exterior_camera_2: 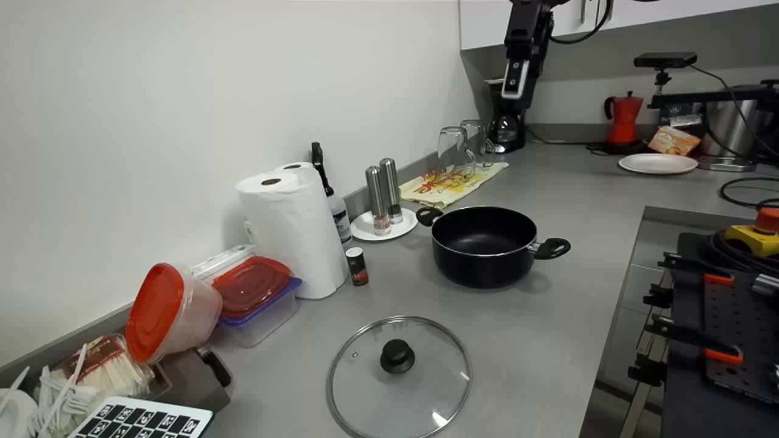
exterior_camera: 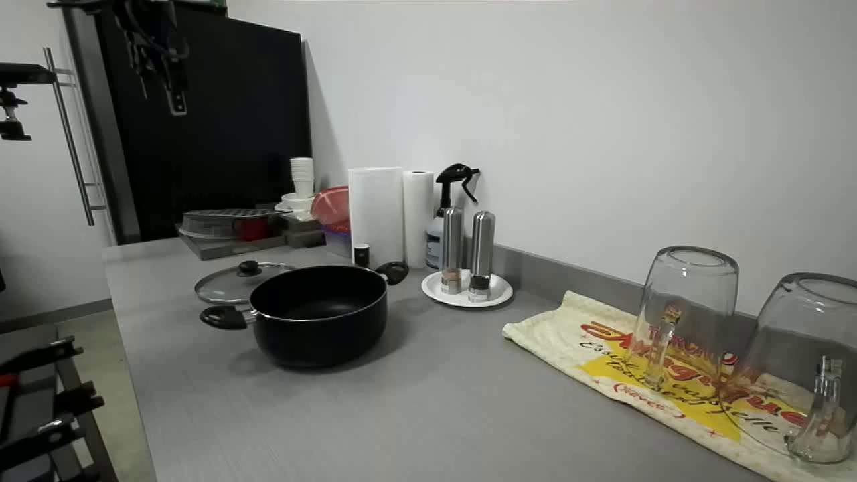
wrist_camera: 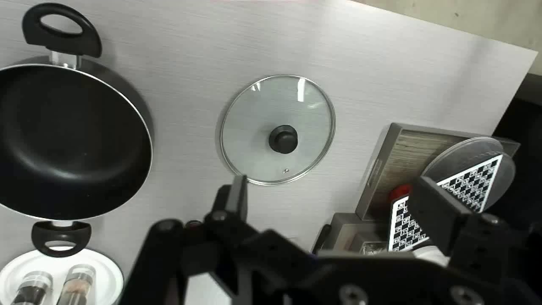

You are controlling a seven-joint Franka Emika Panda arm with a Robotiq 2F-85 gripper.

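My gripper is open in the wrist view, its two fingers wide apart with nothing held. It hangs high over the counter; exterior view 1 shows the gripper (exterior_camera: 163, 96) at the upper left, well above everything. A round glass lid (wrist_camera: 249, 117) with a black knob (wrist_camera: 283, 139) lies flat on the counter, knob up. The lid (exterior_camera_2: 431, 365) is at the front in exterior view 2. Beside it, and not touching in the wrist view, stands a black two-handled pot (wrist_camera: 71, 137). The pot (exterior_camera: 321, 341) is uncovered, and no contents show inside.
Two metal mills stand on a white plate (exterior_camera: 499, 297) behind the pot. Paper towel rolls (exterior_camera_2: 296, 226), a small dark jar (exterior_camera_2: 357, 266) and plastic containers (exterior_camera_2: 171, 310) line the wall. Glass mugs (exterior_camera: 691, 321) rest on a printed cloth (exterior_camera: 554, 333). Bare counter surrounds the lid.
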